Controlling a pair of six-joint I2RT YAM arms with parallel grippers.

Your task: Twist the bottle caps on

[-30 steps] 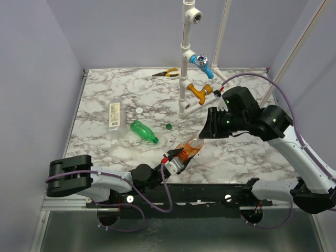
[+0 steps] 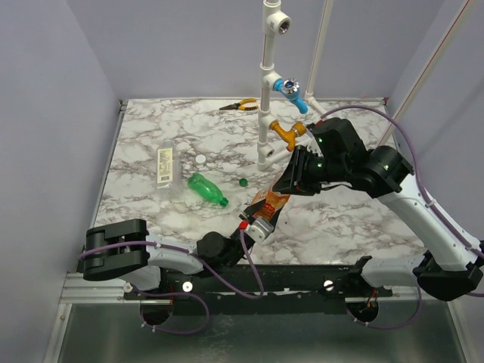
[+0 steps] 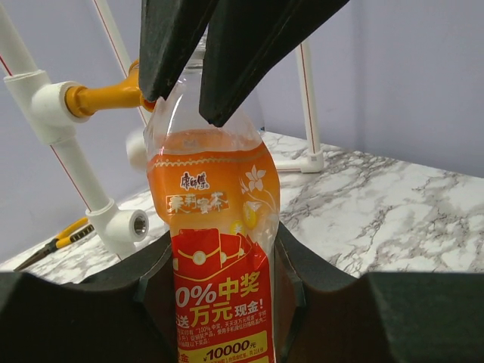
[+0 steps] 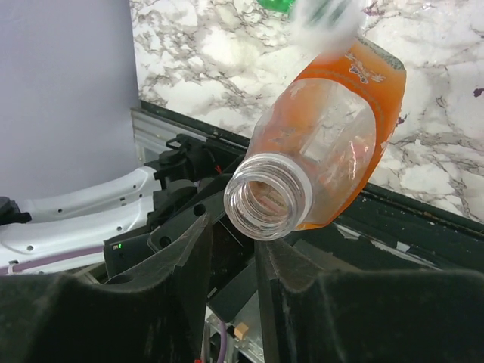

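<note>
In the left wrist view a clear bottle with an orange and red label (image 3: pixel 218 227) stands between the fingers of my left gripper (image 2: pixel 262 215), which is shut on it. Its open, threaded mouth (image 4: pixel 265 198), with no cap on it, faces the right wrist camera. My right gripper is at the bottle's neck, a gap between its fingertips and no cap visible there. A blurred white thing with green marking (image 4: pixel 327 23), perhaps a cap, shows beyond the bottle in the right wrist view. A white cap (image 2: pixel 200 159) and a green cap (image 2: pixel 243 182) lie on the table.
A green bottle (image 2: pixel 207 189) and a clear bottle with a pale label (image 2: pixel 165 172) lie to the left. Behind the grippers rises a white pipe stand (image 2: pixel 266 98) with an orange tap (image 2: pixel 288 136). Pliers (image 2: pixel 240 105) rest at the back. The table's back left is mostly bare.
Over the last second the left arm has shifted slightly right, bringing the bottle more upright. My right gripper has moved a little left and now covers the bottle's neck from above.
</note>
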